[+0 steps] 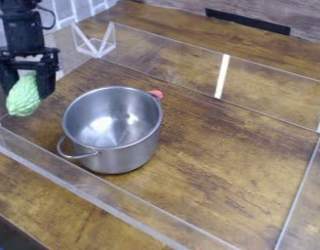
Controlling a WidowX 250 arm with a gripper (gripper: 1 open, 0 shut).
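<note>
The black robot gripper (24, 70) is at the left edge, above the tray floor, shut on a light green cabbage-like object (23, 96) that hangs just beneath it. To its right a large stainless steel pot (117, 151) with a side handle stands on the wooden surface, apart from the green object. A small red item (156, 95) is partly hidden behind the pot's rim.
Clear low walls (189, 239) bound the wooden work area (228, 156). A white wire-like corner piece (94, 44) stands at the back left. The wood right of the pot is clear.
</note>
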